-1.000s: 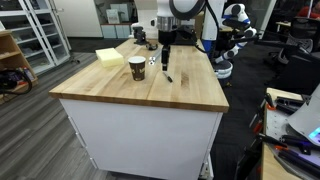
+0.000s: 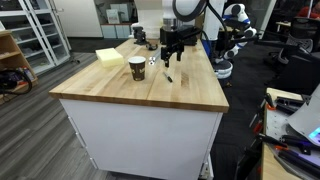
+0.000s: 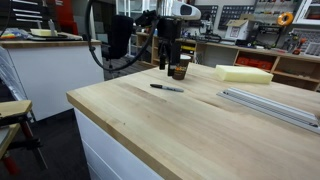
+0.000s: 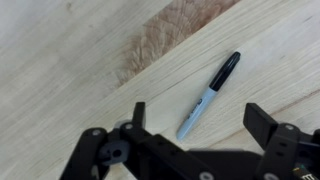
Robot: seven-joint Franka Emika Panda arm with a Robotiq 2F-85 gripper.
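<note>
A marker with a grey body and black cap lies flat on the wooden worktop. It shows slantwise in the wrist view, between and just beyond the fingertips, and as a small dark stick in exterior view 2. My gripper is open above the worktop, its two black fingers wide apart. Nothing is between them. In exterior view 1 the gripper hangs over the table above the marker, clear of it.
A dark cup stands close to the gripper. Farther off are a pale yellow block and a long metal rail. The worktop's near part is bare.
The gripper has turned about its upright axis, so its fingers now spread sideways in exterior view 1. The marker and cup have stayed put.
</note>
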